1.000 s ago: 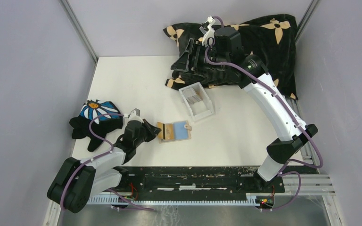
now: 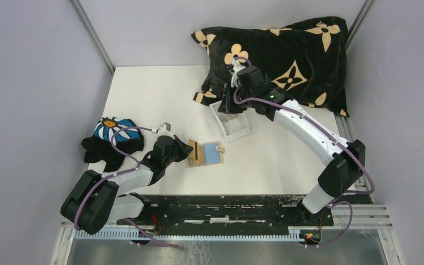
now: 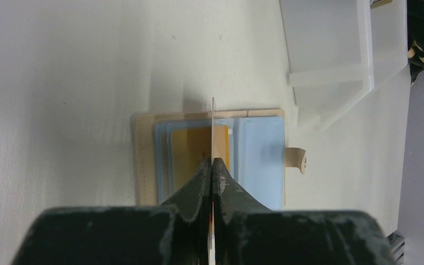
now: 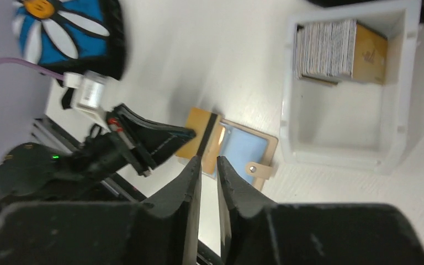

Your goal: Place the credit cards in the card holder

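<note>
My left gripper (image 2: 190,149) is shut on a gold card (image 4: 201,132) with a black stripe. That card stands upright over the left part of the card holder; the left wrist view shows it edge-on. The card holder (image 3: 145,160) lies unfolded, tan outside with light-blue sleeves, and another gold card (image 3: 190,144) rests in it. A row of cards (image 4: 326,49) stands in the white tray (image 4: 339,152), at its far end. My right gripper is over that end of the tray, part open, with nothing visible between its fingertips.
A black cushion (image 2: 254,41) with tan flowers fills the back right. At the left lies a blue and black cloth item (image 2: 116,132) with a daisy. The table (image 2: 265,171) is clear right of the holder.
The right gripper has come down and forward from the cushion to above the tray, its fingers now narrower. My left gripper has shifted slightly right with the gold card.
</note>
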